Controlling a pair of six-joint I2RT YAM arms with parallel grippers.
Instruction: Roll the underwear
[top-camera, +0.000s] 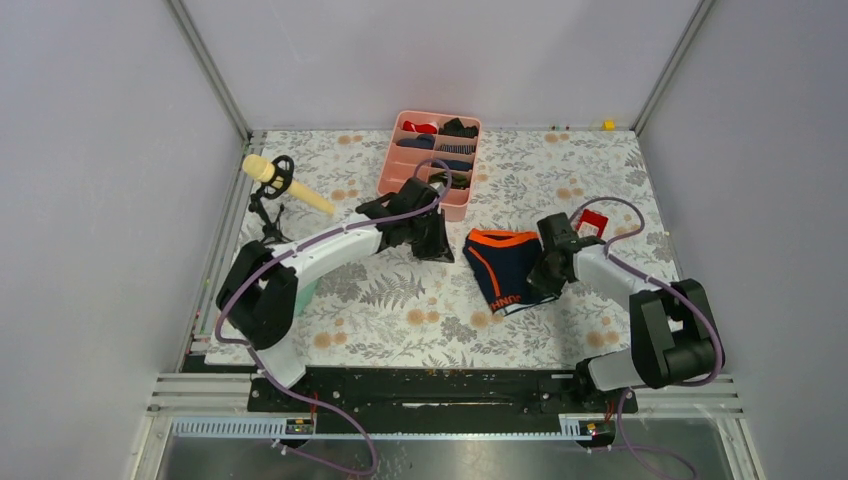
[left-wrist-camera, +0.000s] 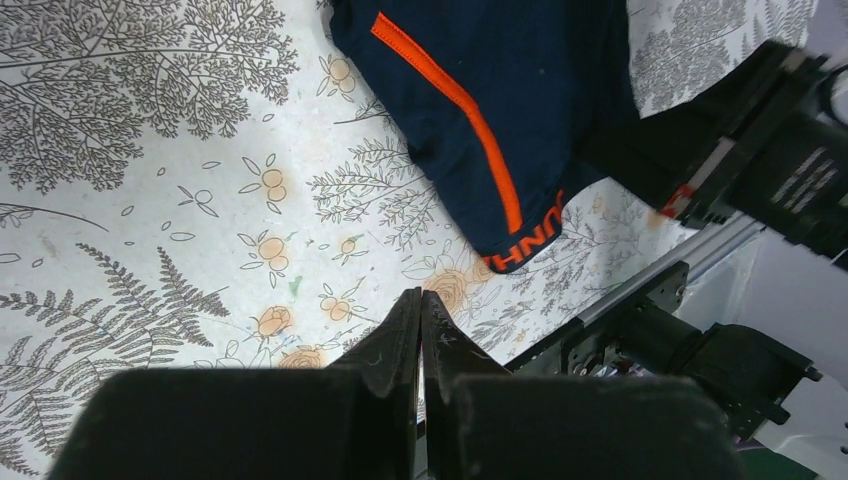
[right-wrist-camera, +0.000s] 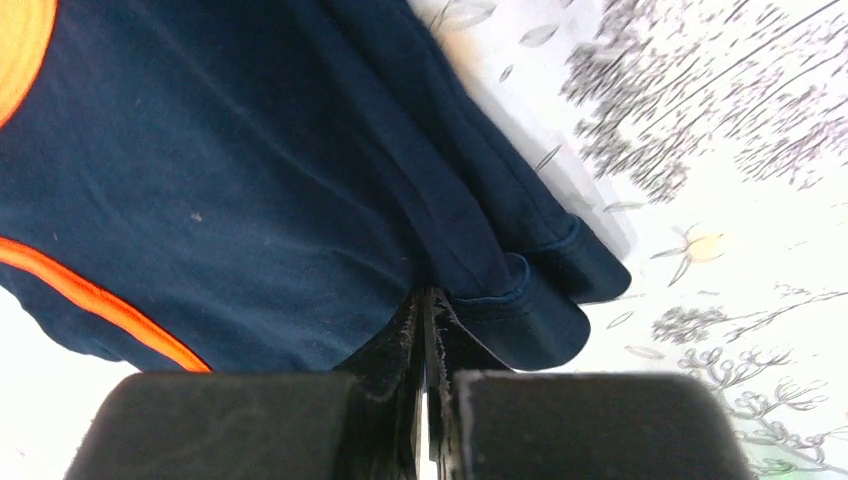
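Dark navy underwear (top-camera: 505, 268) with an orange waistband and orange side stripe is spread on the patterned table right of centre. In the left wrist view, its orange-lettered leg hem (left-wrist-camera: 528, 240) shows beyond my fingertips. My left gripper (top-camera: 447, 258) is shut left of the garment, apart from it, with nothing between its fingers. At the underwear's right side, my right gripper (top-camera: 540, 290) is down over the cloth. In the right wrist view that gripper is shut against the navy fabric (right-wrist-camera: 250, 200) beside a folded hem (right-wrist-camera: 540, 320); no cloth clearly shows between its fingers.
A pink divided box (top-camera: 400, 165) holding several rolled garments stands behind my left gripper. A red-and-white card (top-camera: 592, 223) lies behind my right arm. At the far left is a yellow roll (top-camera: 310, 196). The front middle of the table is free.
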